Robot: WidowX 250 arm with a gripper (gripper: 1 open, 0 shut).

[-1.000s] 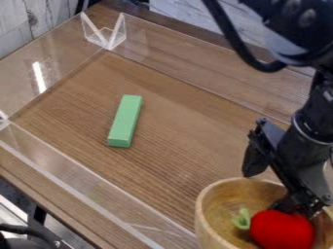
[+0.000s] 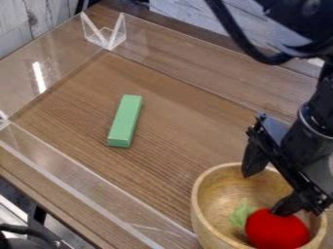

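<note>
A red tomato-like object with a green top lies in a tan bowl at the bottom right. My black gripper is over the bowl, just above the red object, with its fingers open. Its lower finger hangs down into the bowl, and its body covers part of the bowl's back.
A green block lies on the wooden table to the left. A clear plastic piece stands at the far back left. The middle and back of the table are otherwise bare.
The bowl and red object have shifted a little left. The gripper has moved only slightly.
</note>
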